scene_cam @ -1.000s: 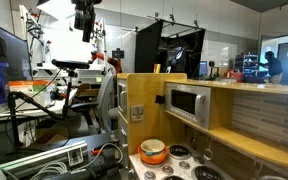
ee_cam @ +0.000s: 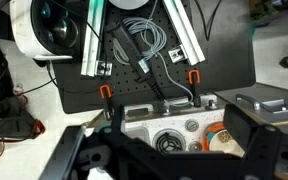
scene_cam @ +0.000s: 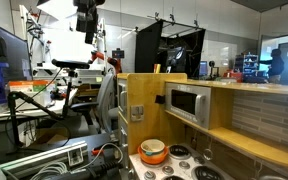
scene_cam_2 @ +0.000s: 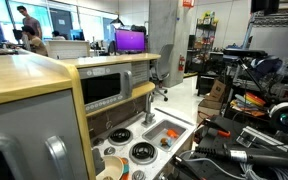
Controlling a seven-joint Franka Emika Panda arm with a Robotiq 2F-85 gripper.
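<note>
High above the counter, my gripper [scene_cam: 88, 24] shows as a dark shape at the upper left of exterior view 1. In the wrist view its two dark fingers stand wide apart at the lower left and lower right, so the gripper is open, with nothing held between them. Far below lies the toy kitchen's stove top [ee_cam: 168, 140]. On its near corner sits an orange pot [scene_cam: 152, 157] with a pale yellow bowl [scene_cam: 151, 146] on top. The sink [scene_cam_2: 164, 133] holds small orange items too small to make out.
A silver microwave [scene_cam: 187, 103] is set under the wooden shelf [scene_cam: 254, 146] behind the burners. A grey cabinet door [scene_cam_2: 29, 130] stands at the left of exterior view 2. Cables [ee_cam: 154, 45] lie on the dark robot table [ee_cam: 219, 70]. Around the gripper the air is clear.
</note>
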